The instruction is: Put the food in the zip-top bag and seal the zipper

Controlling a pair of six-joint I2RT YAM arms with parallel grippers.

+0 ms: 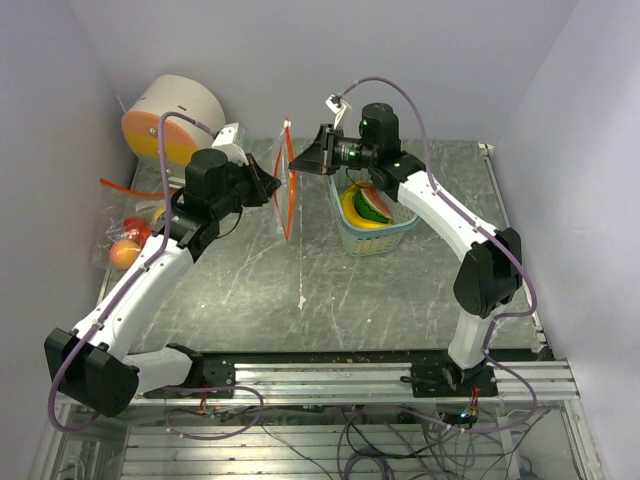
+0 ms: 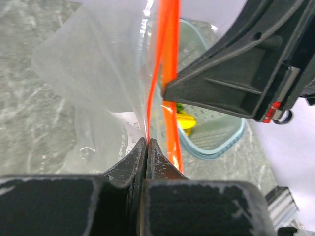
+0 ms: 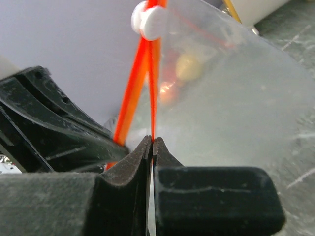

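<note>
A clear zip top bag (image 2: 98, 73) with orange zipper strips (image 1: 290, 190) hangs upright between the two arms. My left gripper (image 1: 275, 192) is shut on one strip at the bag's mouth, and that strip runs down between its fingertips in the left wrist view. Opposite it, my right gripper is shut on the other strip's edge, which enters between its tips. The strips stand slightly apart around the middle, so the mouth is parted there. No food shows inside the bag. A watermelon slice (image 1: 371, 205) and a yellow banana (image 1: 352, 212) lie in the basket.
The light blue basket (image 1: 372, 241) stands right of the bag, under the right forearm. At far left lies another clear bag with an orange strip (image 1: 130, 187) and round fruit (image 1: 125, 253). A bread-shaped box (image 1: 175, 118) sits behind. The front middle of the table is clear.
</note>
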